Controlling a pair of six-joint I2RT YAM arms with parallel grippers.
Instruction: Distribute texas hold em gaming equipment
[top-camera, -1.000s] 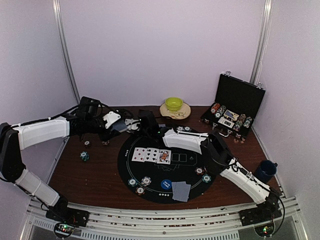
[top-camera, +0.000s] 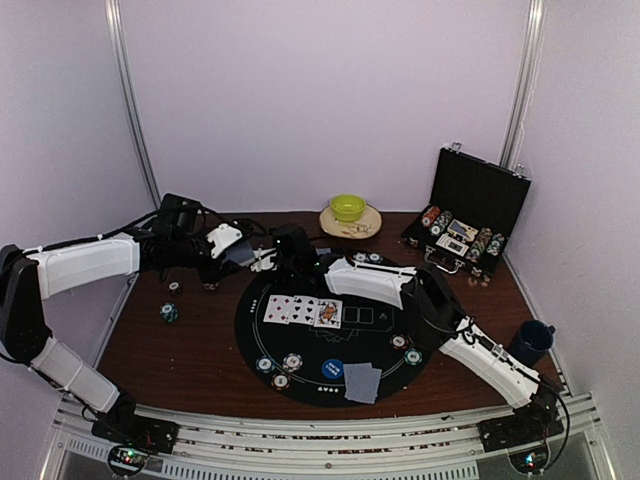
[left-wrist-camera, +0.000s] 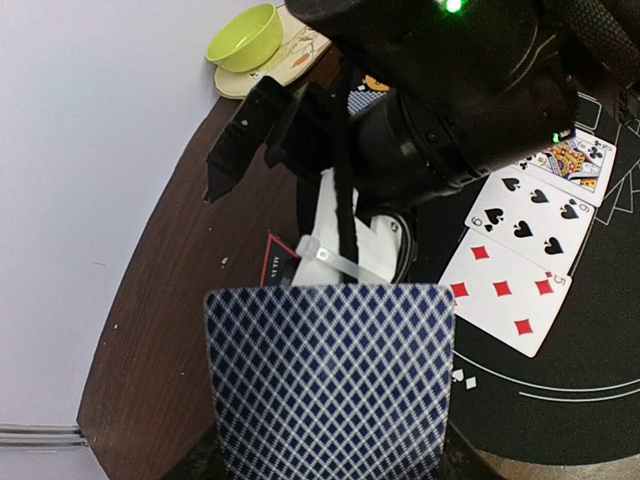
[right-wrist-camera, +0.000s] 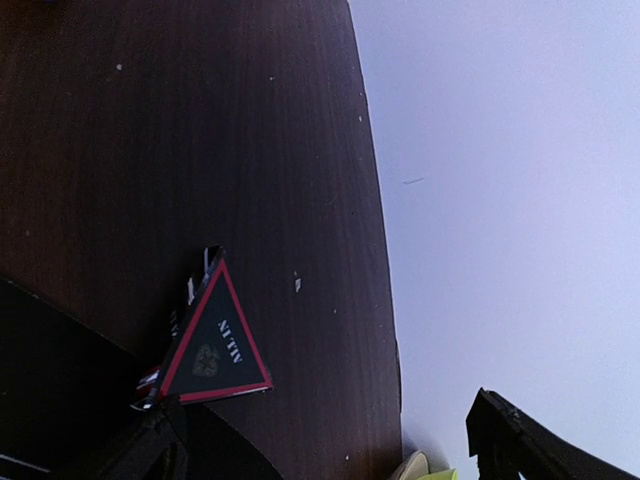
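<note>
Blue-and-white patterned cards (left-wrist-camera: 330, 380) stand upright in my left gripper, which is shut on them; how many there are cannot be told. Facing them closely at the back left of the mat is my right gripper, its fingers wide apart with nothing between. The black poker mat (top-camera: 300, 360) bears three face-up cards: a five of diamonds (left-wrist-camera: 503, 290), a six of spades (left-wrist-camera: 525, 220) and a face card (left-wrist-camera: 575, 162). Face-down cards (top-camera: 362, 382) rest at its front edge, beside a blue disc (top-camera: 332, 369).
A triangular all-in marker (right-wrist-camera: 220, 345) stands near the right gripper. Chips (top-camera: 292, 361) sit around the mat, more chips (top-camera: 169, 312) to its left. Behind are a plate (top-camera: 367, 226) and green bowl (top-camera: 347, 206); at right, an open chip case (top-camera: 480, 195) and blue mug (top-camera: 531, 342).
My right gripper has shifted slightly left, toward the left gripper's cards. The left arm and the things on the table look unmoved.
</note>
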